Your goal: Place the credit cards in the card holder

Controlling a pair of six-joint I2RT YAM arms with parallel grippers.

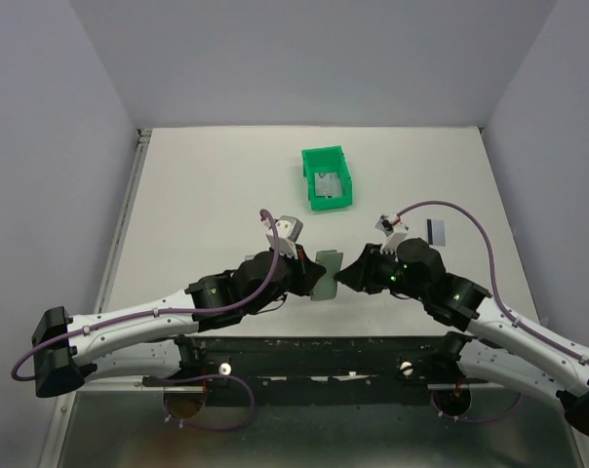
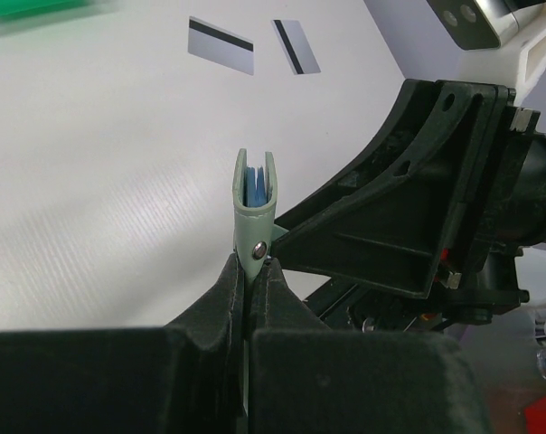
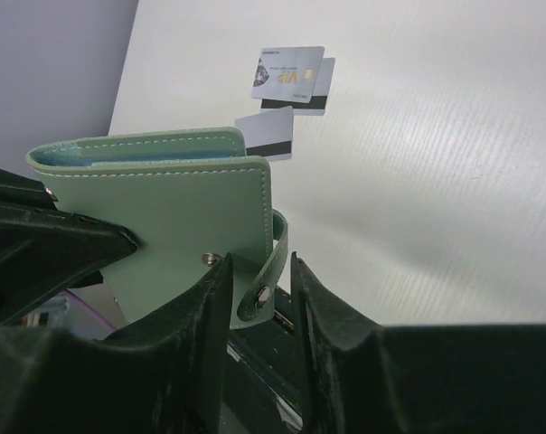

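A mint-green card holder [image 1: 326,273] with blue showing in its top slot [image 2: 256,186] stands upright in my left gripper [image 1: 306,273], which is shut on it. My right gripper [image 1: 348,275] meets it from the right, part open, its fingertips at the holder's side and small snap flap [image 3: 264,280]. In the left wrist view two cards [image 2: 221,43] lie on the table. The right wrist view shows several cards [image 3: 287,72] lying beyond the holder. A card [image 1: 435,232] is also at the right in the top view.
A green bin [image 1: 326,203] with grey contents stands at the back centre of the white table [image 1: 207,175]. Its middle-left and back are otherwise clear; the table's front edge runs just below both grippers.
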